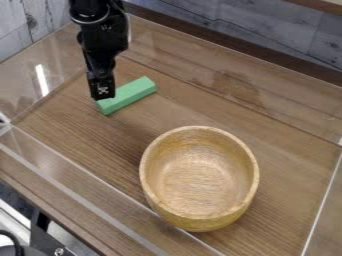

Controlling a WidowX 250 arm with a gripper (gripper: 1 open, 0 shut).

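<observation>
My black gripper [103, 75] hangs in the upper left, open, over the left end of a light green block [128, 95] that lies on the wooden table. Whether a finger touches the block I cannot tell. A round tan bowl [199, 212] stands in the lower middle of the table.
The wooden table [247, 85] is clear to the right and behind the bowl. Its left edge and a dark area with cables show at the lower left. A corrugated grey surface lies at the upper left.
</observation>
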